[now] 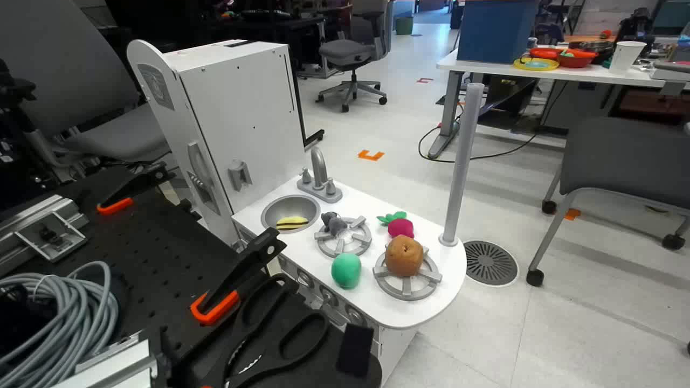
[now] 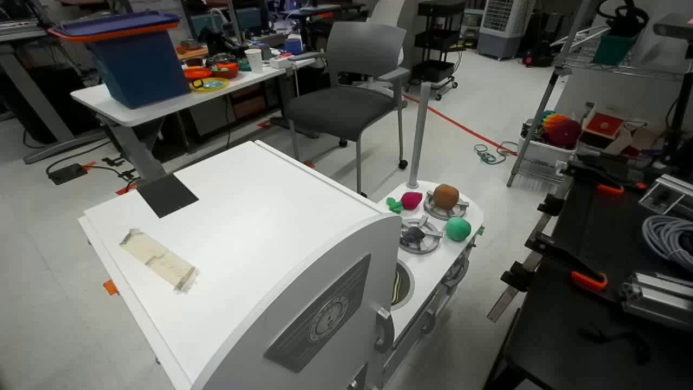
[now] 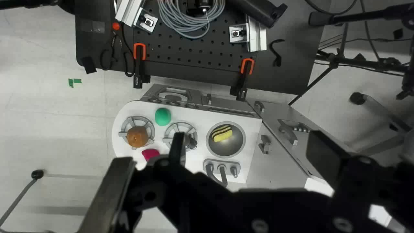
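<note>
My gripper appears only in the wrist view, its dark fingers wide apart with nothing between them, high above a toy kitchen. In the sink basin (image 3: 224, 150) lies a yellow, black-striped object (image 3: 222, 133). A green ball-like toy (image 1: 346, 270) rests on the white counter (image 1: 381, 310) near its front edge. A brown round toy (image 1: 404, 256) sits on one burner, and a small dark grey toy (image 1: 333, 223) on the other burner. Behind them lies a magenta toy (image 1: 401, 228) with green leaves; in the wrist view my gripper partly covers its surroundings.
A grey faucet (image 1: 318, 173) stands behind the sink. The tall white cabinet (image 1: 239, 110) rises beside it, and a grey post (image 1: 463, 161) at the counter's other end. A black workbench (image 3: 186, 58) with clamps, cable and scissors runs along the kitchen's front.
</note>
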